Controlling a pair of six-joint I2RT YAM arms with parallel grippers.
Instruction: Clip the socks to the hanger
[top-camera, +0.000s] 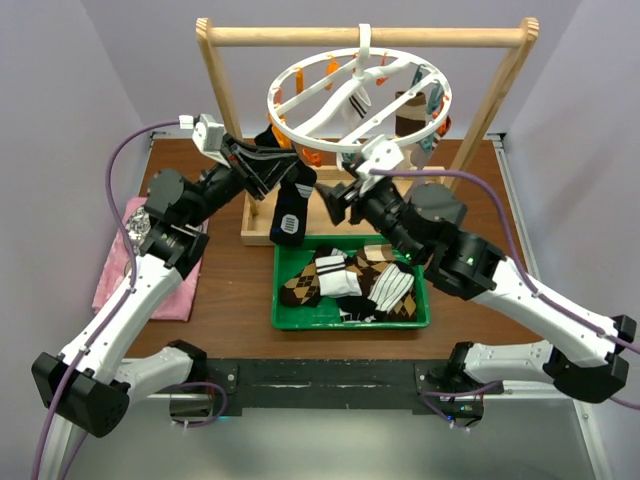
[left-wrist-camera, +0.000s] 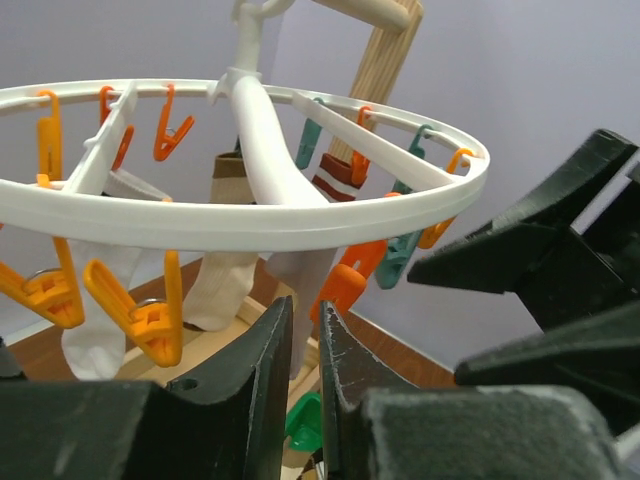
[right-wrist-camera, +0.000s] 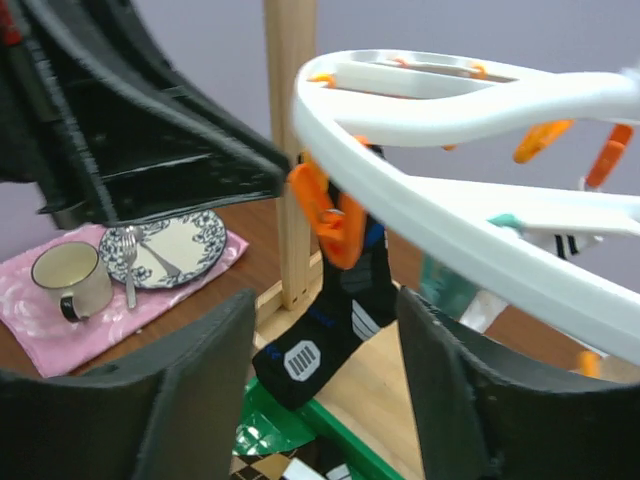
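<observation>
The white round hanger (top-camera: 357, 142) hangs from a wooden frame with orange and teal clips (left-wrist-camera: 145, 320) and several socks. My left gripper (top-camera: 262, 180) is at the hanger's front left, near a hanging black sock (top-camera: 290, 215); its fingertips in its wrist view look close together, their state unclear. My right gripper (top-camera: 338, 205) is raised just below the front of the ring, its fingers apart in the right wrist view with nothing clearly between them. Loose socks (top-camera: 350, 285) lie in the green bin (top-camera: 422, 310).
A wooden tray (top-camera: 255, 230) sits behind the bin. A pink cloth (top-camera: 175, 300) with a plate (right-wrist-camera: 175, 255) and mug (right-wrist-camera: 70, 280) lies at the left. The frame's posts (top-camera: 485, 95) flank the hanger.
</observation>
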